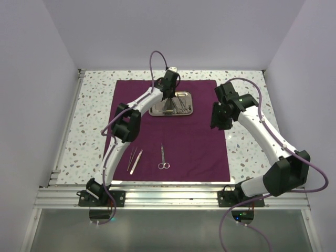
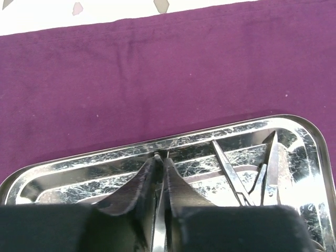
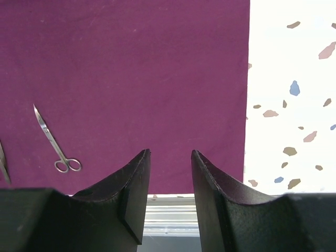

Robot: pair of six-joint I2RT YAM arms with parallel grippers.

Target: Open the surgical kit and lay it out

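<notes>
The steel tray (image 1: 188, 109) lies on the purple cloth (image 2: 157, 79) at the back, holding several instruments, among them forceps (image 2: 231, 173). My left gripper is down in the tray, fingertips close together around a thin metal instrument (image 2: 158, 231); whether it grips it I cannot tell. Scissors (image 1: 163, 157) lie on the cloth's front middle, beside thinner tools (image 1: 136, 160) to their left. My right gripper hangs open above the cloth's right side, nothing between its fingers.
The cloth's right and front right are bare. The speckled white table (image 1: 84, 126) shows around the cloth. The left arm stretches over the cloth's left part.
</notes>
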